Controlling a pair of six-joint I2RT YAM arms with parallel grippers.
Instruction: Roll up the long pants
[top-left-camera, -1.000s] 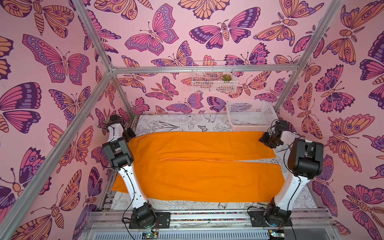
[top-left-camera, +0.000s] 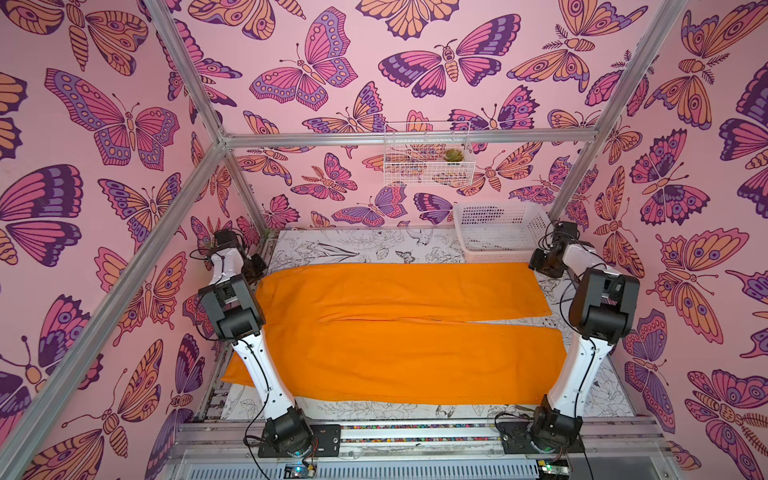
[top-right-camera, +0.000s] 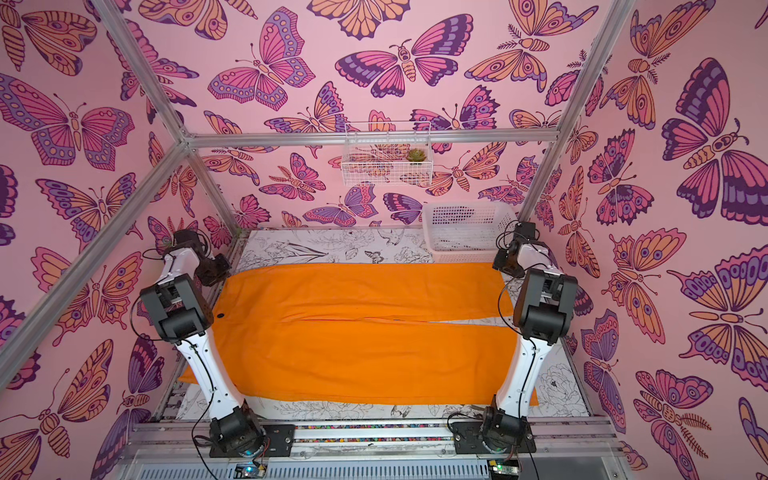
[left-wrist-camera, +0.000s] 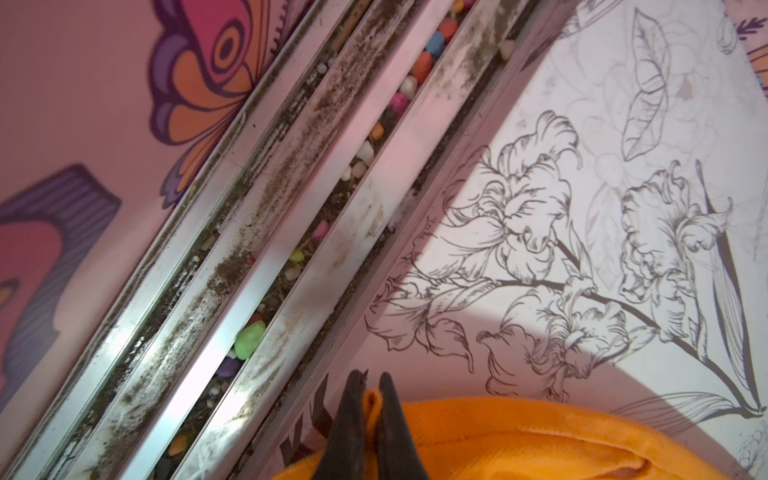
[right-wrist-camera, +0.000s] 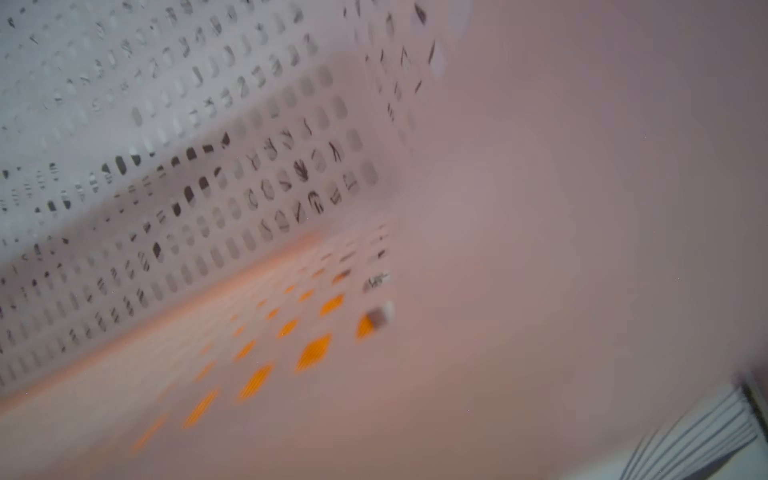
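Note:
Long orange pants (top-left-camera: 416, 360) lie spread flat across the table, waistband at the left, legs reaching right. At the waistband's far corner my left gripper is shut, with a small fold of orange fabric showing at its fingertips. My right gripper (top-left-camera: 536, 264) is by the far leg's cuff, next to the basket; its fingers are hidden in the top views, and the right wrist view is blurred, filled mostly by the basket's perforated wall.
A pale plastic basket (top-right-camera: 468, 253) sits at the back right. A wire shelf (top-left-camera: 428, 172) with a small plant hangs on the back wall. Metal rails edge the table; bare patterned surface (top-left-camera: 352, 244) shows behind the pants.
My right gripper and arm have moved back and slightly upward toward the basket. The left arm has shifted slightly leftward. The pants look unchanged.

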